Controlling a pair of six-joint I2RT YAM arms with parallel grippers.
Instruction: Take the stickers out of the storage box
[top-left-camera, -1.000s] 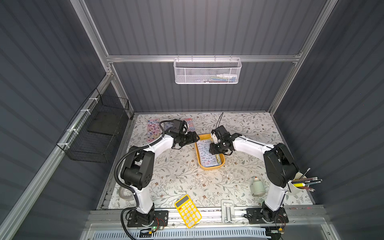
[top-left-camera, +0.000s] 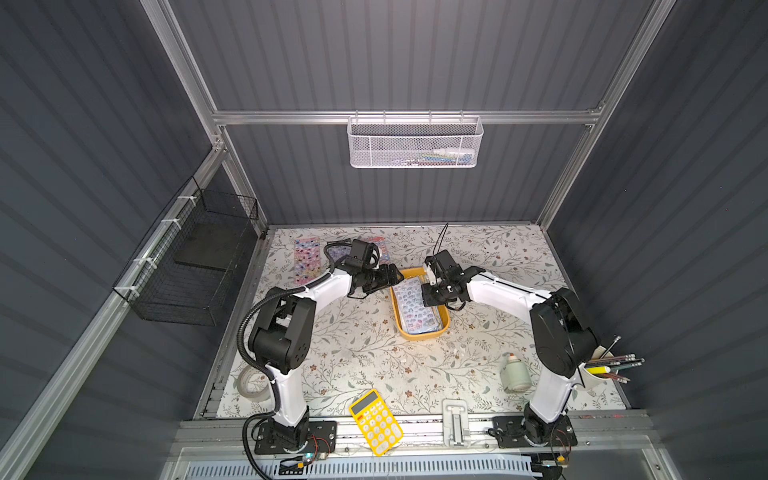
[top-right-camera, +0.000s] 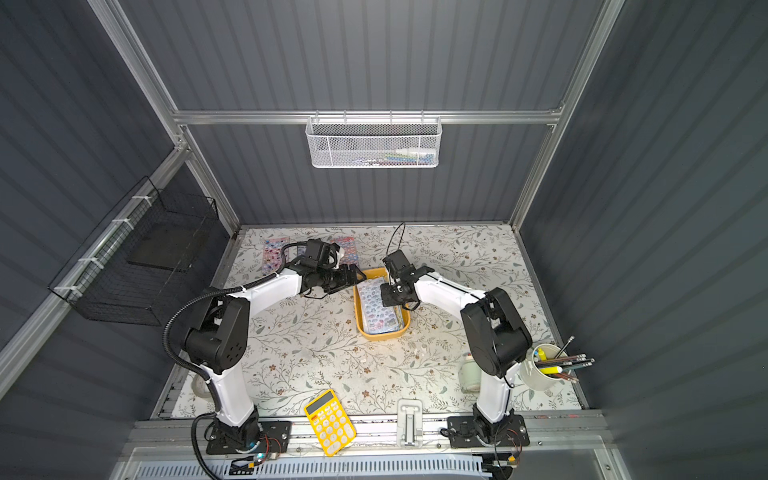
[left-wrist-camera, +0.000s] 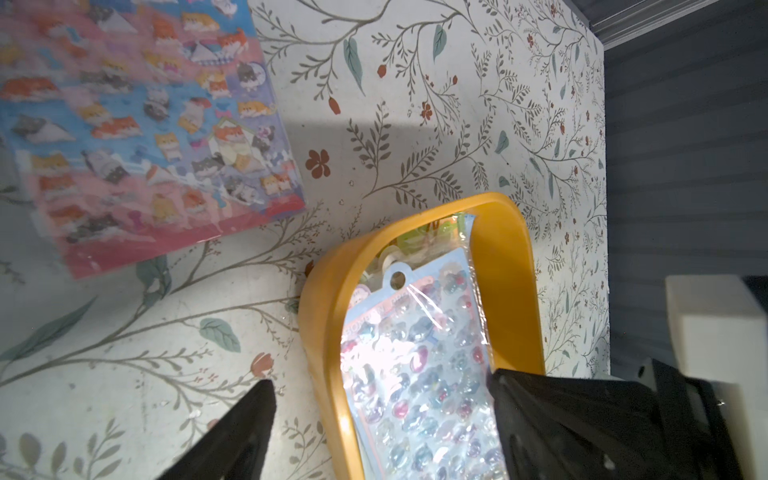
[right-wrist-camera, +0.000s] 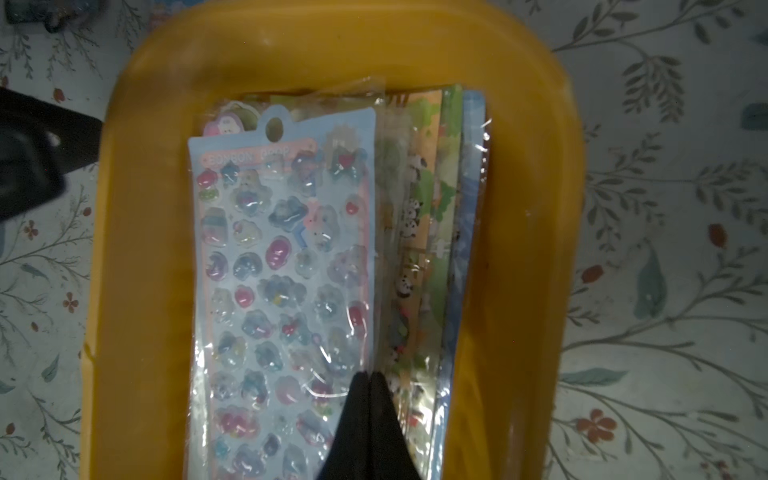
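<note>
The yellow storage box (top-left-camera: 424, 337) stands mid-table. Uppermost inside is a pale blue sticker sheet (right-wrist-camera: 280, 216) in clear wrapping, with green and orange panda sheets (right-wrist-camera: 432, 184) showing along its right side. My right gripper is shut, its tips meeting at the right edge of the pale blue sheet; whether a thin edge is pinched between them is unclear. My left gripper is open above the box's left rim, and nothing is held. Outside the box, a blue and pink animal sheet (left-wrist-camera: 160, 128) lies flat on the table, left of it.
Another sticker sheet (top-left-camera: 306, 260) lies at the back left. Tape (top-left-camera: 253, 384), a yellow calculator (top-left-camera: 376, 421), a green bottle (top-left-camera: 515, 374) and a pencil cup (top-right-camera: 537, 369) sit nearer the front. Both grippers are close together over the box. Table in front of the box is clear.
The right gripper has shifted slightly. The pale blue sheet now covers more of the green strip on its right. The left gripper moved a little right toward the box over the last second.
</note>
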